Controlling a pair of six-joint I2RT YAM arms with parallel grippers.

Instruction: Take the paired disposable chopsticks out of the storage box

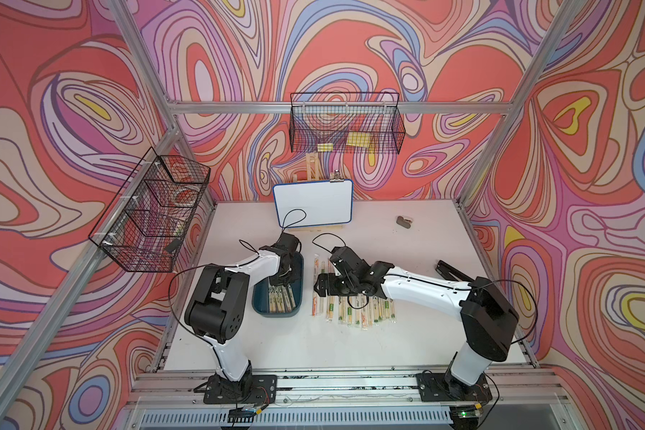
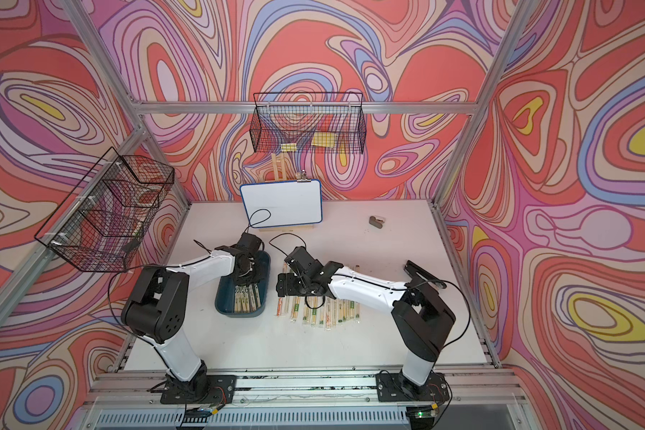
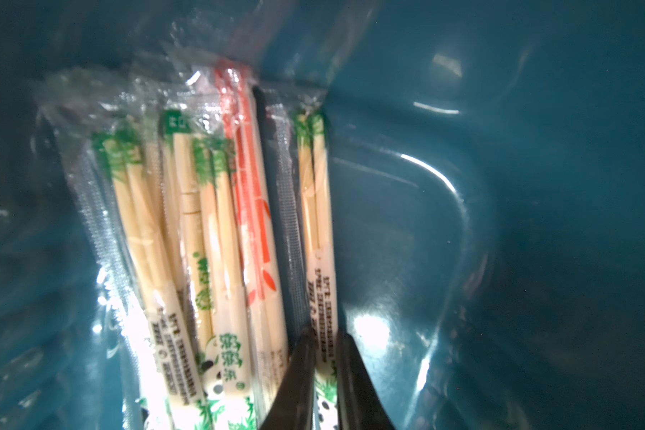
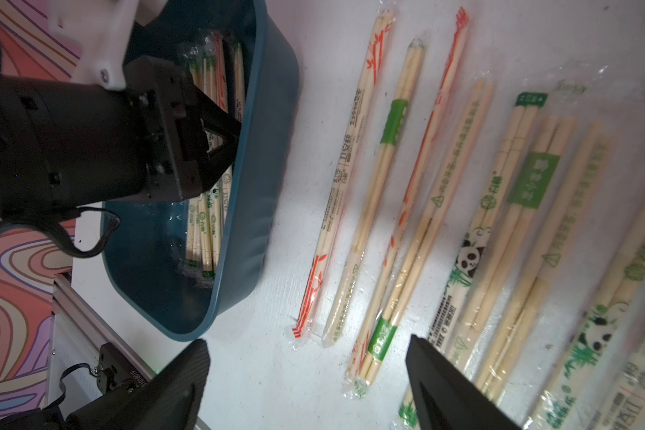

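Note:
The dark teal storage box (image 1: 256, 301) holds several wrapped chopstick pairs (image 3: 225, 286). My left gripper is down inside it, at the rightmost pair (image 3: 319, 208), its two dark fingertips on either side of that wrapper; whether it grips is unclear. A red-printed pair (image 3: 254, 200) lies just left of it. My right gripper hangs open above the table beside the box, over pairs laid in a row (image 4: 365, 222), with nothing held between its fingers.
A whiteboard (image 1: 312, 200) stands at the back of the table (image 1: 423, 337). A dark object (image 1: 455, 271) lies at the right. Wire baskets hang on the back and left frames. The front and back right of the table are mostly clear.

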